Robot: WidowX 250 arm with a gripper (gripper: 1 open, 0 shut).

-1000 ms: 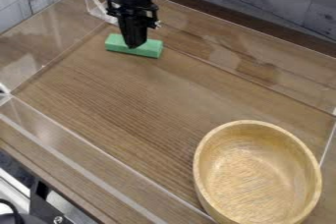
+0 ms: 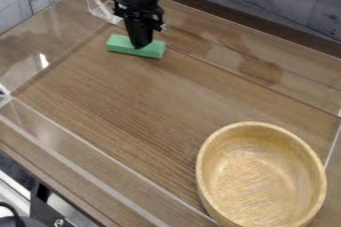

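Note:
The dark gripper (image 2: 136, 24) hangs from the arm at the top centre, just above a mint-green bar (image 2: 136, 47) that lies flat at an angle on the brown table. The fingers are too small and dark to show whether they are open or shut, or whether they touch the bar.
A large empty tan bowl (image 2: 260, 171) stands at the lower right. The middle and left of the wooden table (image 2: 120, 131) are clear. Some pale, translucent material shows by the arm near the back edge.
The gripper has moved slightly to the right in the view. The green bar appears to have shifted very slightly, if at all.

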